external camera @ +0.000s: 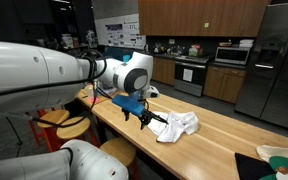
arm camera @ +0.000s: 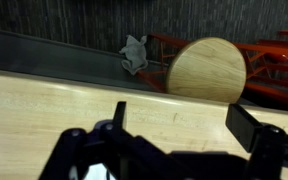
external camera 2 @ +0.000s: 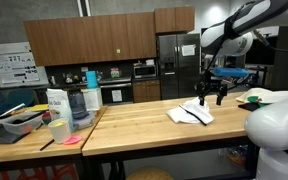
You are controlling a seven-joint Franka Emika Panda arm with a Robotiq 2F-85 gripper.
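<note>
My gripper (external camera: 136,118) hangs open over the near edge of the wooden table (external camera: 219,140), with nothing between its fingers. From the other side, exterior view 2 shows the gripper (external camera 2: 210,100) raised above the tabletop, its fingers spread. A crumpled white cloth (external camera: 188,124) lies on the table beside and beyond it; the same cloth (external camera 2: 177,113) has a dark narrow strip by it that I cannot identify. In the wrist view the gripper faces the table's edge, and only a sliver of white shows at the bottom.
A round wooden stool (arm camera: 206,68) stands below the table edge, near a grey rag (arm camera: 134,52) on the floor. A green-and-white item (external camera: 282,154) and a black flat piece (external camera: 253,167) lie at the right. Bare table stretches between them and the cloth.
</note>
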